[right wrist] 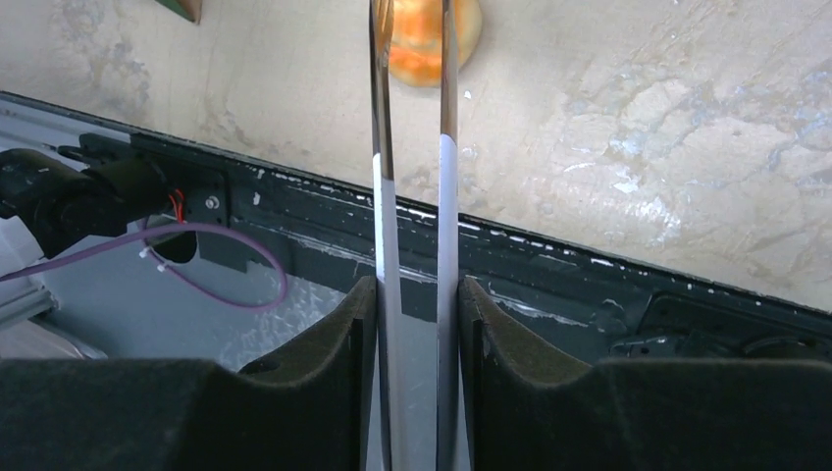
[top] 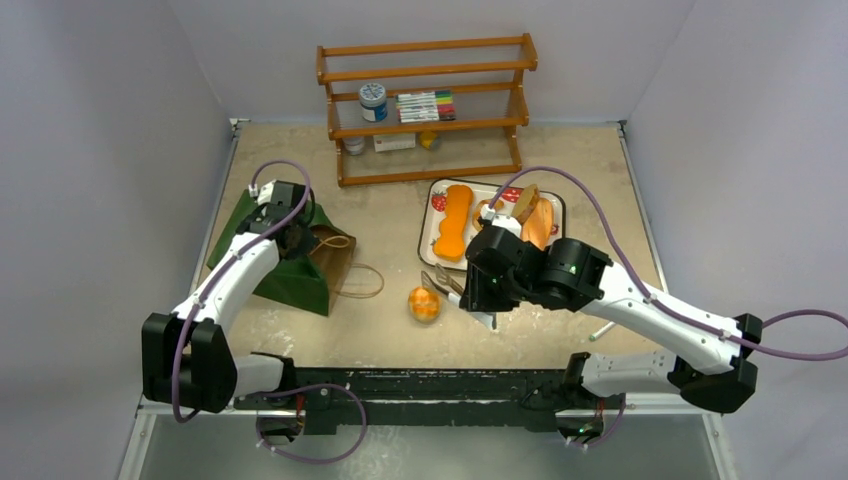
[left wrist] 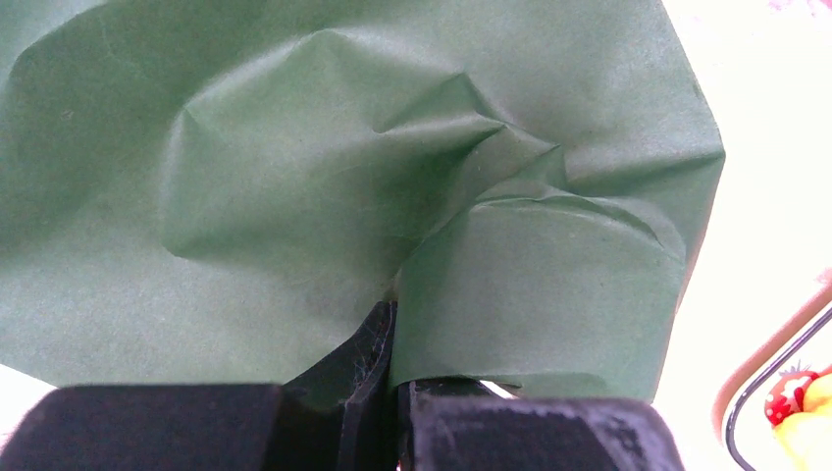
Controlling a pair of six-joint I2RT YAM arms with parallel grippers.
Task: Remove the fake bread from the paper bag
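Note:
My left gripper is shut on a pinched fold of the green paper bag (top: 285,282), which lies on its side at the left with its brown mouth facing right. The bag's inside is mostly hidden. The right gripper grips white-handled tongs (right wrist: 447,216), its fingers against both arms and the arms standing slightly apart. In the top view, the tongs' tips are right beside a round orange-and-white bread (top: 424,306) on the table. The right wrist view shows that bread (right wrist: 417,49) beyond and between the tongs' arms; whether they touch it I cannot tell.
A strawberry-patterned tray (top: 428,225) holds several fake breads, among them a long orange one (top: 455,222); my right arm covers part of it. A wooden rack (top: 430,180) stands at the back. The table between bag and round bread is mostly clear, except for the bag's handle (top: 363,294).

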